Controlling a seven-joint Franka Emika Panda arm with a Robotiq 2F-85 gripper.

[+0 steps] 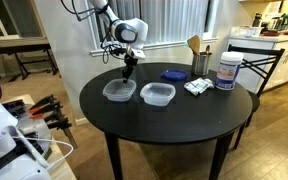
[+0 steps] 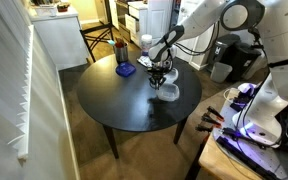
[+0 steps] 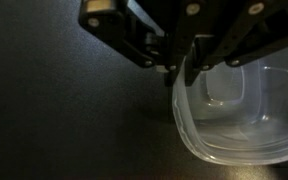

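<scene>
A clear plastic container is at the left part of the black round table, one side slightly raised. My gripper reaches down at its back right edge. Up close in the wrist view, the gripper is shut on the rim of the clear container, whose inside looks empty. The arm partly covers that rim. In the second exterior view the same container sits beside the gripper. A second clear container rests to its right on the table.
A blue lid or dish, a checked cloth, a white tub with a blue label and a utensil holder stand toward the back right. The table's front is bare.
</scene>
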